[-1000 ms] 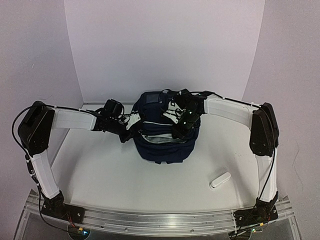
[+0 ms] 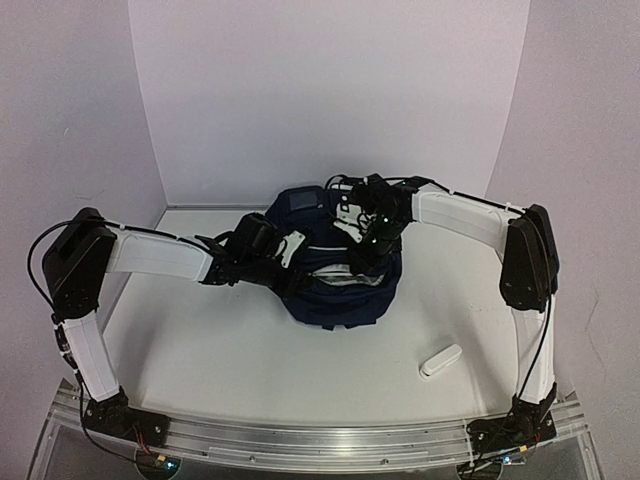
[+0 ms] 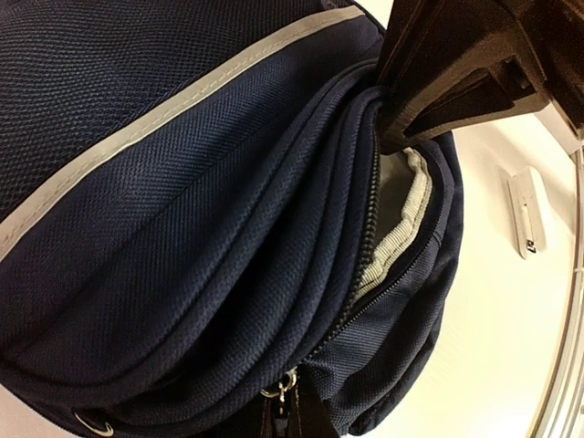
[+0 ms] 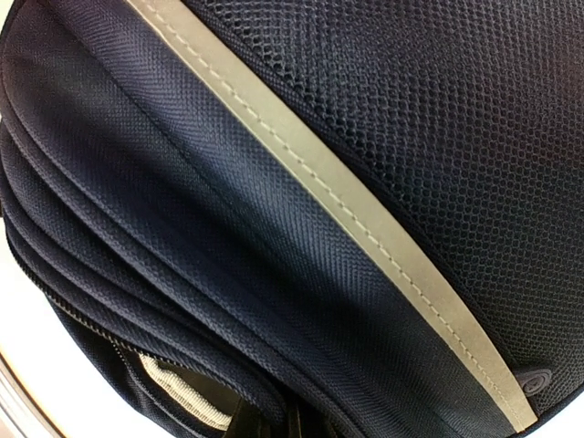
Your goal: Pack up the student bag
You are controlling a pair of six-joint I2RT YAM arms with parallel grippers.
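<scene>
A navy backpack (image 2: pixel 335 305) lies at the centre of the table, its zipped compartment partly open with a pale lining (image 3: pixel 401 228) showing. My left gripper (image 2: pixel 292 280) is at the bag's left side; in the left wrist view its fingers are at the zipper pulls (image 3: pixel 281 381) at the bottom edge, largely hidden. My right gripper (image 2: pixel 358 262) is at the opening's right part, its tips sunk among the fabric. I cannot tell whether either gripper is open or shut. A white oblong case (image 2: pixel 440 360) lies apart, at the front right.
The white table (image 2: pixel 220 350) is clear at the front and left. Walls bound it at the back and sides, and a metal rail (image 2: pixel 320 435) runs along the front.
My left gripper has moved right and toward the front along the bag's opening. The bag has shifted slightly toward the right. The right gripper has moved little.
</scene>
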